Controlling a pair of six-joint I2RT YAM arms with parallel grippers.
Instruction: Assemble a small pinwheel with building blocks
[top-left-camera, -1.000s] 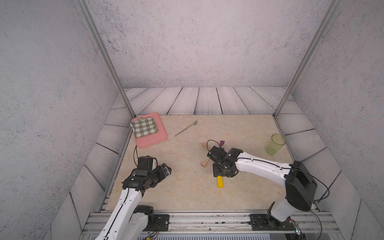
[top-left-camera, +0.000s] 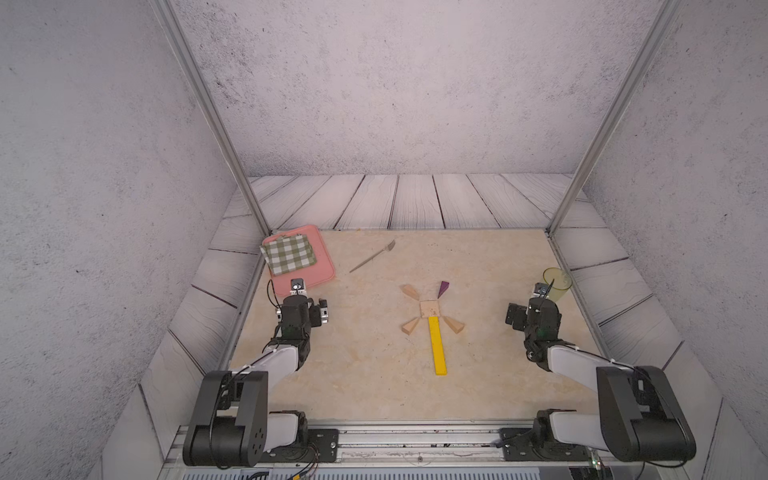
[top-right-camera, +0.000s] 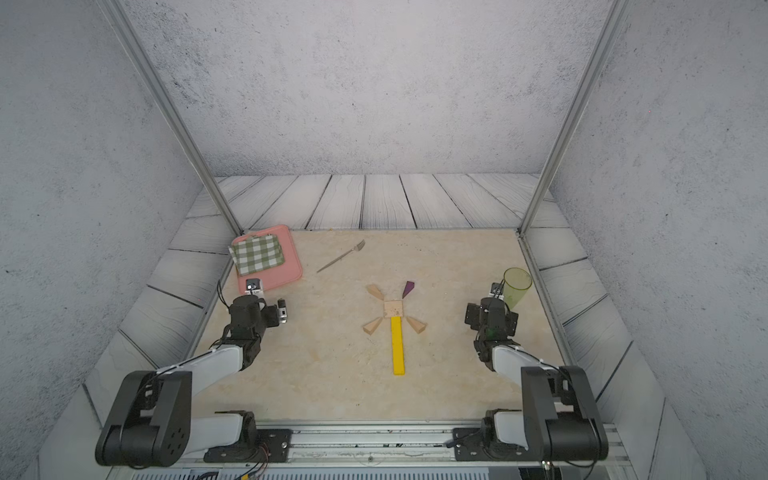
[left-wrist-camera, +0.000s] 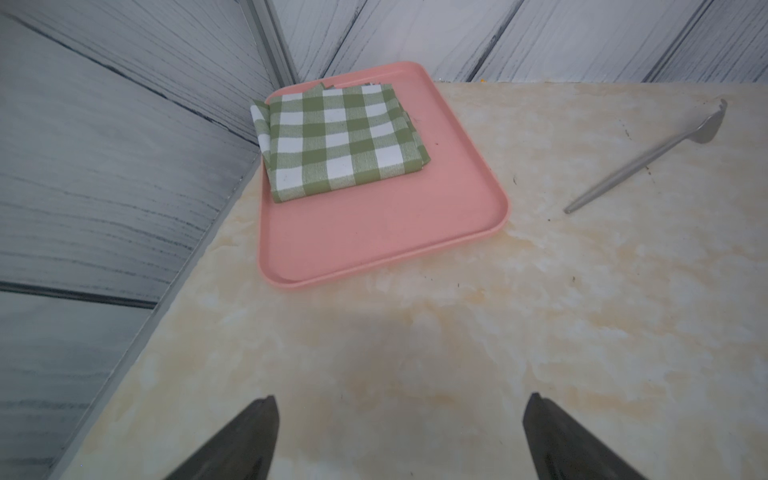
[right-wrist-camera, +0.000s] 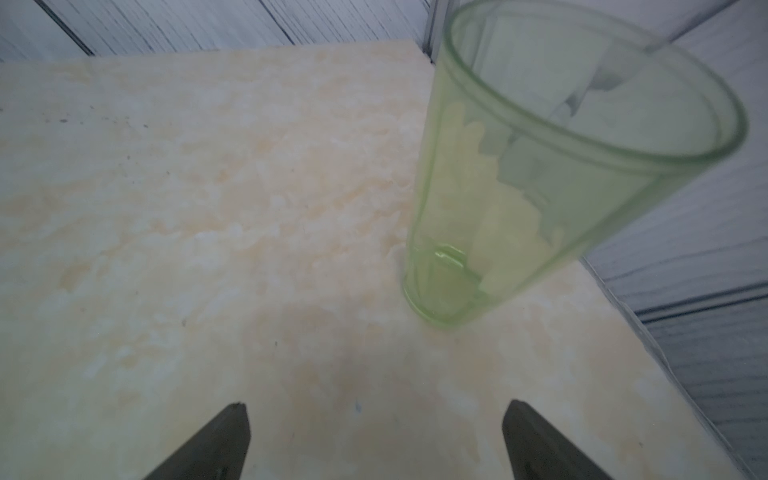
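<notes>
A pinwheel shape lies mid-table: a square wooden block (top-left-camera: 429, 308), a yellow bar (top-left-camera: 437, 345) running from it toward the front, a purple blade (top-left-camera: 443, 288) at upper right and wooden blades (top-right-camera: 373, 291) at the other three corners. My left gripper stands open and empty, left of the pinwheel and in front of the pink tray. My right gripper is open and empty, right of the pinwheel and by the green cup.
A pink tray (left-wrist-camera: 384, 232) with a checked cloth (left-wrist-camera: 340, 140) sits back left. A fork (left-wrist-camera: 624, 172) lies beside it. A translucent green cup (right-wrist-camera: 520, 208) stands at the right edge. The back middle is clear.
My right arm has moved from over the pinwheel back to the right, uncovering it. My left arm has shifted toward the back left and its pose has changed.
</notes>
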